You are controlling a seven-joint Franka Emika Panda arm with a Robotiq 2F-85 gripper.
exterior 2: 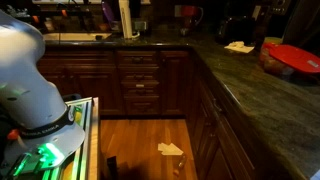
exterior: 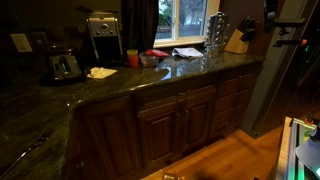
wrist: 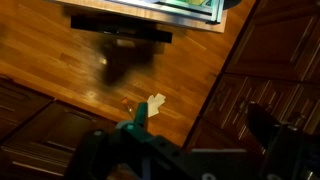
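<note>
My gripper is over the wooden floor in the wrist view, its two dark fingers standing wide apart, with nothing visible between them. Beyond the fingers, a pale, flat scrap (wrist: pixel 155 104) lies on the floor, with a small orange-brown item (wrist: pixel 127 103) close by. The same pale scrap (exterior 2: pixel 170 149) shows in exterior view 2, in front of the cabinets. What it is made of cannot be told. The white arm (exterior 2: pixel 40 90) rises at the left of that view.
A dark countertop (exterior: pixel 110 88) runs above wooden cabinets. On it are a toaster (exterior: pixel 65 65), a coffee machine (exterior: pixel 104 38), a pale cloth (exterior: pixel 101 72) and a knife block (exterior: pixel 238 42). A red-lidded container (exterior 2: pixel 290 58) sits at the counter's right.
</note>
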